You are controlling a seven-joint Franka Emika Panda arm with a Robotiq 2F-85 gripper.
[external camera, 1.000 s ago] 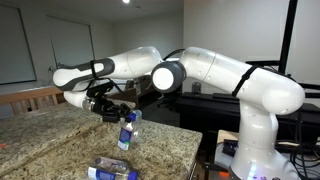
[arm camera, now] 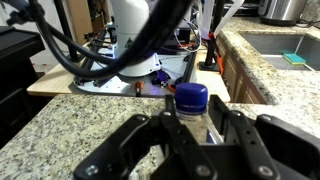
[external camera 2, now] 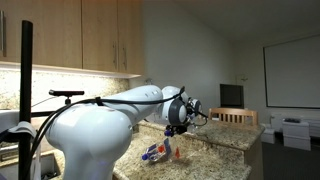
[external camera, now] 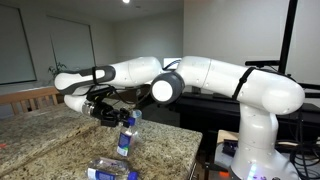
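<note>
A clear bottle with a blue label (external camera: 124, 143) stands about upright over the speckled counter, below my gripper (external camera: 126, 122). Its blue cap (arm camera: 191, 98) shows in the wrist view between the dark fingers, which lie close around its upper part. Whether the fingers press on it cannot be seen; they hide much of the bottle. Another bottle (external camera: 110, 170) lies on its side nearer the front of the counter. In exterior view 2 this lying bottle (external camera 2: 153, 153) is just beside the gripper's spot.
The speckled counter (external camera: 60, 150) has free room to the left. A sink (arm camera: 275, 47) with a green sponge (arm camera: 293, 58) is at the upper right of the wrist view. Black cables (external camera 2: 95, 100) hang along the arm. Chairs stand behind the counter.
Over the last second, my gripper and the upright bottle have come down slightly. The lying bottle stays where it was.
</note>
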